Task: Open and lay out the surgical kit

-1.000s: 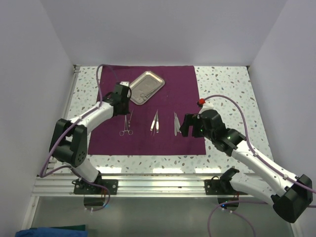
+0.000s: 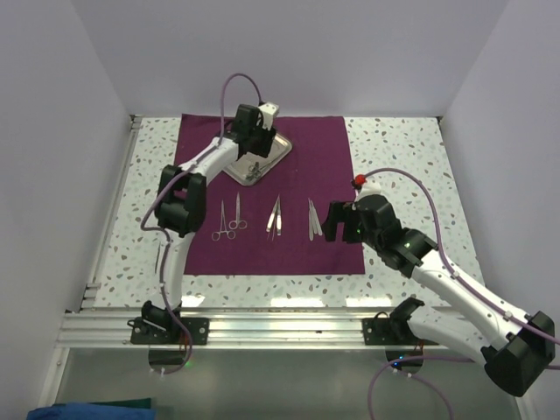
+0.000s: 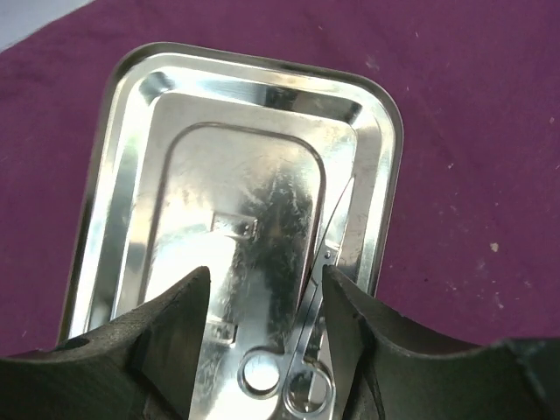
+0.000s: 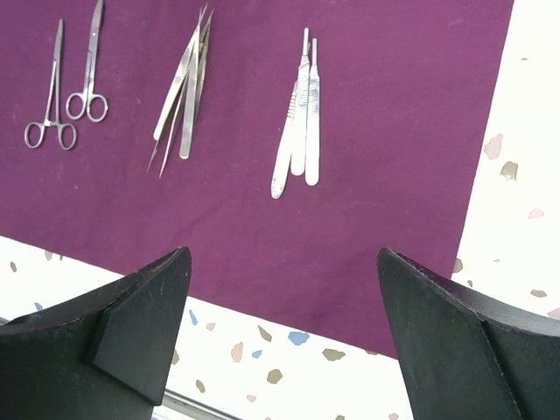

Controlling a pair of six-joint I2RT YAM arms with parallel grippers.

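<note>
My left gripper is open over the steel tray (image 2: 276, 157), above a pair of scissors (image 3: 308, 389) lying at the tray's right side. On the purple cloth (image 2: 262, 254) lie scissor-like instruments (image 4: 85, 96), a group of tweezers (image 4: 189, 114) and several scalpel handles (image 4: 312, 131), arranged in separate groups. My right gripper stands open above the right part of the cloth, nothing between its fingers.
The speckled table top (image 2: 402, 149) shows around the cloth, clear at the right. A metal rail (image 2: 271, 328) runs along the front edge. Grey walls enclose the sides and back.
My left arm has swung up and right from beside the upper scissors to over the tray. The right arm is almost unchanged.
</note>
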